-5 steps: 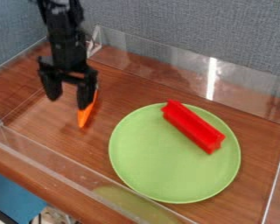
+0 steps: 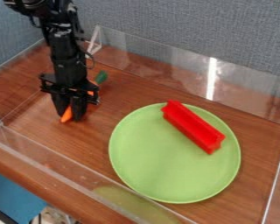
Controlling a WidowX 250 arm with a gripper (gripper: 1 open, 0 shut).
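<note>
My black gripper (image 2: 73,103) is down at the wooden surface on the left, shut on an orange carrot (image 2: 66,115) with a green top, which is mostly hidden behind the fingers. To the right, a red oblong block (image 2: 192,127) lies on a round green plate (image 2: 157,171).
Clear plastic walls (image 2: 241,87) edge the wooden work surface (image 2: 122,79) at the back, front and sides. Bare wood lies between the carrot and the plate and at the back.
My gripper has come down onto the carrot and closed on it; its fingers, spread over the carrot earlier, are now drawn together around it, hiding more of it.
</note>
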